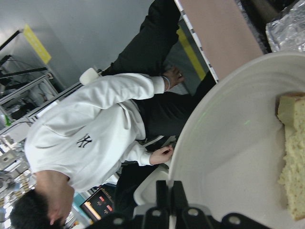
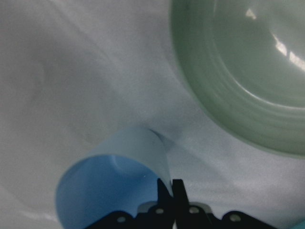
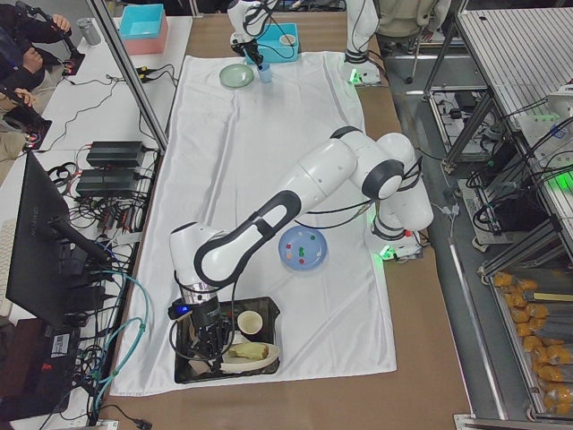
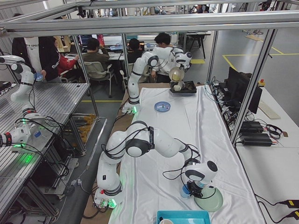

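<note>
My left gripper is shut on the rim of a cream bowl (image 1: 224, 152) holding a piece of cake (image 1: 295, 157); in the camera left view it is at the black bin (image 3: 183, 367). My right gripper is shut on the rim of a light blue cup (image 2: 109, 186), beside a green plate (image 2: 233, 119). A blue plate (image 3: 303, 246) with small coloured pieces lies near the middle of the white cloth.
A cyan tray (image 4: 183, 214) stands at the right arm's end of the table. A monitor (image 3: 40, 251) and cables line one side. The cloth between the two ends is largely clear.
</note>
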